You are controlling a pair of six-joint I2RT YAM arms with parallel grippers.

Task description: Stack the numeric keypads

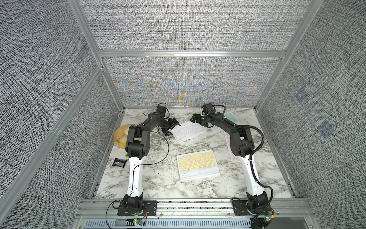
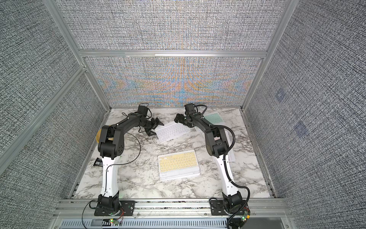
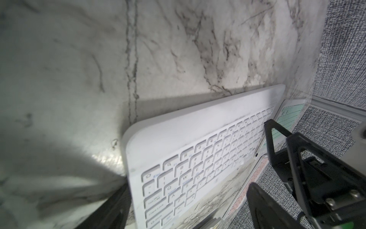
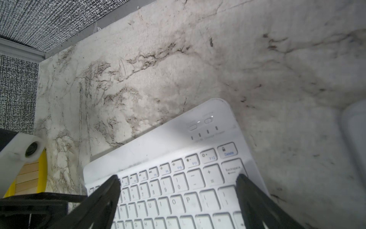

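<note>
A white keyboard (image 1: 188,131) lies at the back middle, angled. My left gripper (image 1: 170,127) is at its left end; in the left wrist view its fingers straddle the low near corner, apart. My right gripper hovers open over the keyboard's right end, near the Backspace and Delete keys. A yellow keyboard (image 1: 196,162) lies at the front middle on a white keyboard (image 1: 199,175). A green keyboard (image 3: 287,116) and a pink keyboard (image 1: 232,150) lie at the right, partly hidden by the right arm.
A yellow bowl (image 1: 120,141) and a small black packet (image 1: 119,163) sit at the left, beside the left arm. The table (image 1: 270,179) is clear at the front right; walls enclose it at the sides and back.
</note>
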